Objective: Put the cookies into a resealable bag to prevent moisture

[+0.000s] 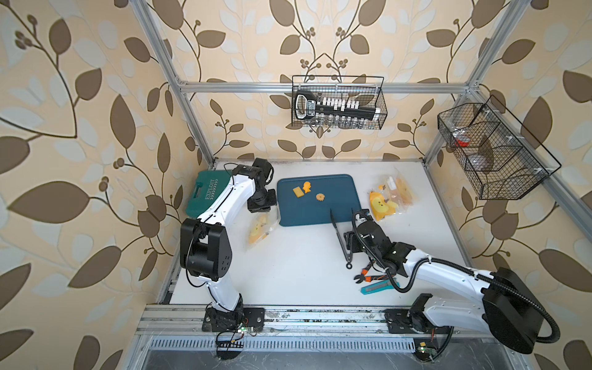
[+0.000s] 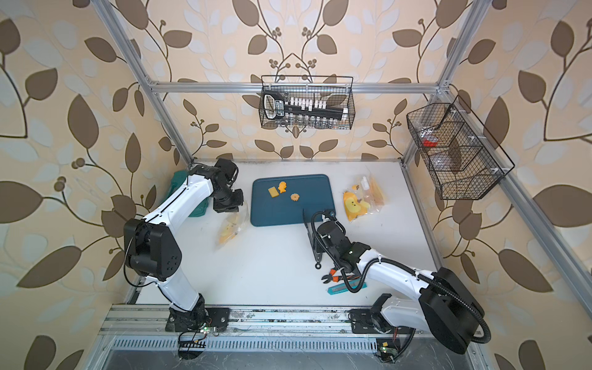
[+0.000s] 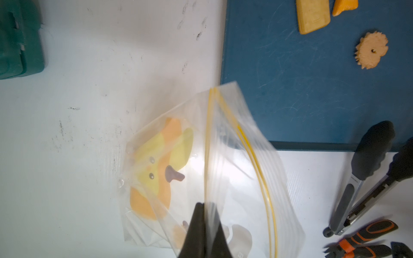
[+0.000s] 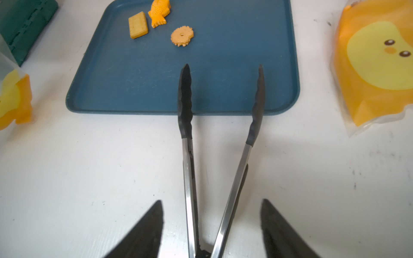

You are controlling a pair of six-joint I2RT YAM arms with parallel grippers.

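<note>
A clear resealable bag (image 3: 266, 193) with duck pictures and yellow seal lines hangs from my left gripper, whose fingers are shut on its film near the mouth. Its open mouth leans toward the blue tray (image 3: 266, 103). Three cookies lie on that tray: a square one (image 4: 138, 25), a fish-shaped one (image 4: 159, 11) and a round one (image 4: 182, 35). Black-tipped tongs (image 4: 188, 167) lie spread, tips over the tray's front edge. Above the tongs' arms, my right gripper is open, its fingers on either side of them, nothing gripped.
Right of the tray lie more duck-printed bags (image 1: 383, 204). Pliers (image 3: 365, 236) and a teal cutter (image 1: 377, 287) sit near the front right. A green case (image 1: 206, 192) stands at the left. The front middle of the table is clear.
</note>
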